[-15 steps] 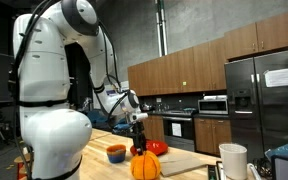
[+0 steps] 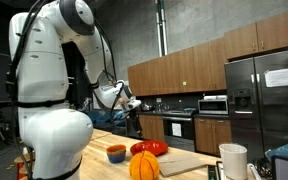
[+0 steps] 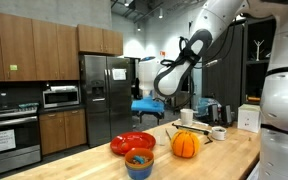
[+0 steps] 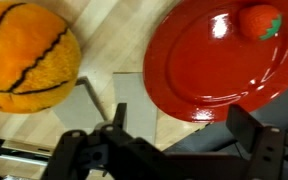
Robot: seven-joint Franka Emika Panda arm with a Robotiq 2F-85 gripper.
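My gripper stands open above the table, its two dark fingers far apart at the bottom of the wrist view with nothing between them. Under and beyond them lies a red plate (image 4: 174, 65), with a red strawberry-like object (image 4: 259, 22) resting on it. At the left of that view sits an orange pumpkin (image 4: 29, 55) with dark lines, apart from the fingers. In exterior view 2 the gripper hangs over the plate (image 3: 124, 146), and the pumpkin (image 3: 185, 146) is to the right.
A blue bowl with an orange rim (image 3: 139, 170) stands near the plate, its contents unclear. A white mug (image 2: 233, 158) and dark items occupy the table's right side in exterior view 1. A pale board (image 2: 185, 162) lies behind the pumpkin.
My gripper has risen and drawn slightly left in exterior view 1, away from above the pumpkin. The pumpkin, plate and bowl look unmoved.
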